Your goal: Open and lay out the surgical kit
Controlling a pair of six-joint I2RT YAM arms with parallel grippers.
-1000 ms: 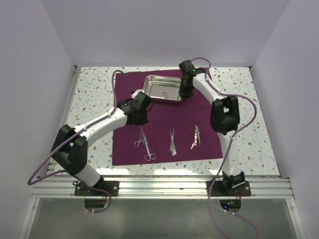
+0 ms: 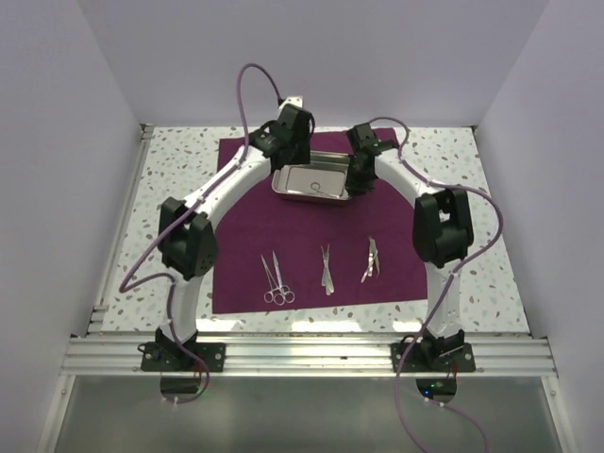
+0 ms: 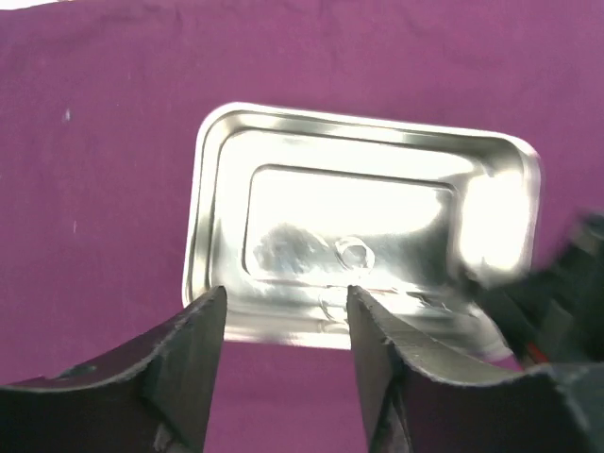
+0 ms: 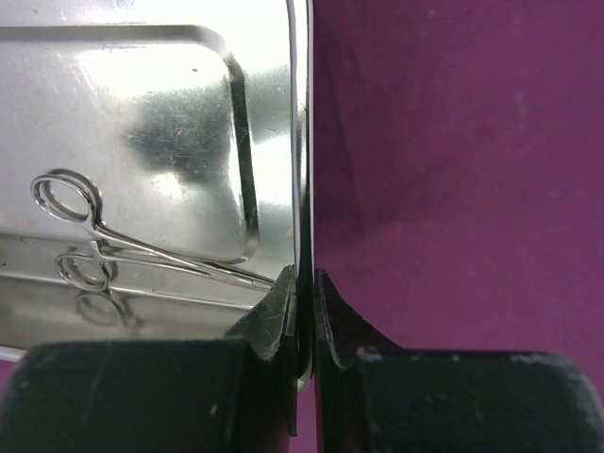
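A steel tray (image 2: 311, 197) lies on the purple cloth (image 2: 311, 236) at the back, with one ring-handled scissor-like instrument (image 4: 175, 260) inside. My right gripper is shut on the tray's right rim. My left gripper hangs open above the tray's near side, nothing between its fingers. Toward the front of the cloth lie two ring-handled instruments (image 2: 278, 294), a group of slim instruments (image 2: 327, 278) in the middle and another group (image 2: 372, 255) on the right.
Speckled tabletop (image 2: 481, 264) surrounds the cloth, with grey walls at the sides and back. The cloth between the tray and the laid-out instruments is clear.
My left arm has swung from over the front-left instruments up to above the tray, leaving an instrument on the cloth. The tray and right gripper have shifted slightly toward the front and right.
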